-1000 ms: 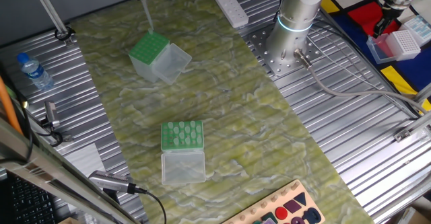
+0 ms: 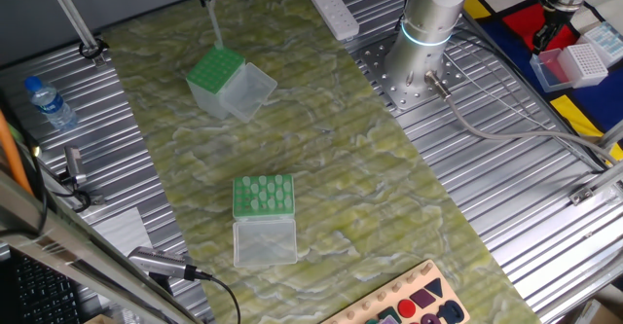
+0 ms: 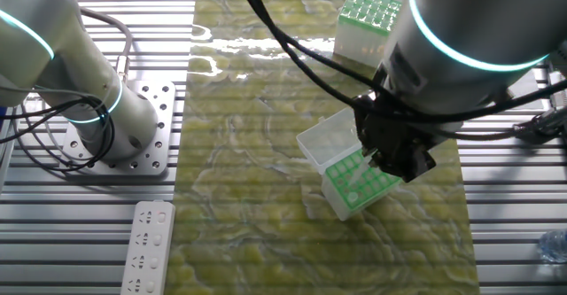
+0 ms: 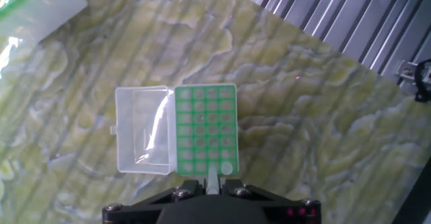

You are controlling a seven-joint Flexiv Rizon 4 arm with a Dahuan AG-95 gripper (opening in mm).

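My gripper is shut on a translucent pipette tip [image 4: 213, 178], held by its upper end. In exterior view 1 the held tip [image 2: 215, 24] hangs down slightly tilted, its lower end at the back edge of the green-topped rack box [image 2: 216, 69]; whether it has entered a hole cannot be told. The same rack [image 4: 206, 126], its clear lid [image 4: 143, 130] folded open, looks mostly empty in the wrist view. One pale round tip top [image 4: 227, 168] shows at its near corner, beside the held tip. In exterior view 2 my gripper [image 3: 370, 156] partly covers this rack [image 3: 365, 189].
A second green rack [image 2: 264, 196] with several upright tips stands apart, its lid [image 2: 265, 242] open. A wooden shape board [image 2: 404, 305] lies at the front edge. The power strip [image 2: 333, 11] and bottle [image 2: 51, 105] sit off the mat. Between the racks the mat is clear.
My gripper has shifted very slightly to the right in exterior view 1, with the tip still held above the rack's back edge. Both racks stay where they were.
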